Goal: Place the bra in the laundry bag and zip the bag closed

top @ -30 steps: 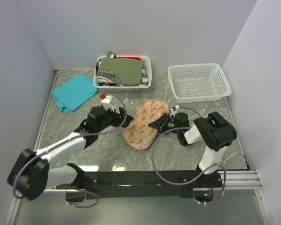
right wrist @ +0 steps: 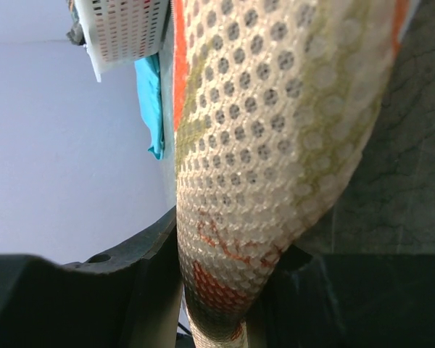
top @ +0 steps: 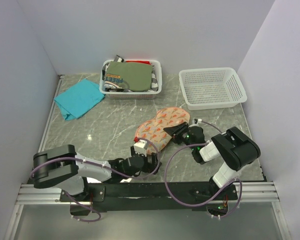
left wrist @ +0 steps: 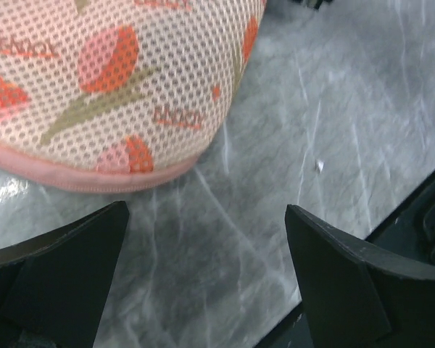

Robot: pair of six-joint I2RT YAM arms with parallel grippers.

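Note:
The peach mesh laundry bag [top: 157,125] with tulip print lies at the middle of the table, its pink-edged front part filling the upper left of the left wrist view [left wrist: 116,87]. My left gripper stands open just in front of that edge, nothing between its fingers. My right gripper has the bag's folded side running between its fingers at the bag's right; how firmly it grips is hard to tell. No bra can be made out; whether one is inside the bag is hidden.
A basket of folded clothes [top: 130,94] stands at the back, an empty white basket [top: 212,87] at back right. A turquoise cloth [top: 79,97] lies at back left. The grey table is clear at the left; its front edge is close to my left gripper.
My left gripper has moved from the bag's upper left down toward the table's front edge. The bag and my right gripper have shifted slightly to the right.

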